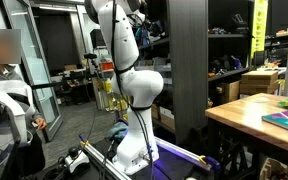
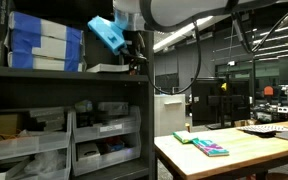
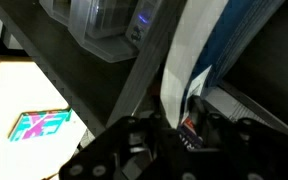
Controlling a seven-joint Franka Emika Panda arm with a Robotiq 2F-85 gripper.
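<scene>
A blue part of my own arm is tilted high up beside the dark shelf unit in exterior view 2. My gripper (image 2: 127, 40) is shut on an item at that height. In the wrist view the item's white and blue body (image 3: 192, 50) runs from the top edge down to the dark gripper, whose fingers close around its near end. Exactly how the pads meet it is too dark to tell. Exterior view 1 cuts off most of the arm's top end.
Blue and white boxes (image 2: 46, 45) stand on the shelf top (image 2: 54, 73), close to the held item. Clear bins (image 2: 106, 125) fill the lower shelves. A colourful flat item (image 2: 210, 147) lies on the wooden table (image 2: 244, 152) at right.
</scene>
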